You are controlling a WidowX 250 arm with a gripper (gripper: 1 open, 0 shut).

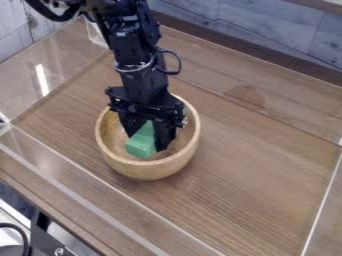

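Observation:
A round wooden bowl point(147, 167) sits on the table, left of centre. A green block point(142, 142) is inside it, tilted. The black gripper point(146, 128) reaches down into the bowl from above, its fingertips at the top of the green block and partly covering it. It looks shut on the block, though the fingertips are hard to make out against the dark body.
The wooden tabletop point(261, 160) is clear to the right of the bowl and behind it. A grey-blue panel wall point(267, 30) runs along the back. Dark cables lie at the lower left corner.

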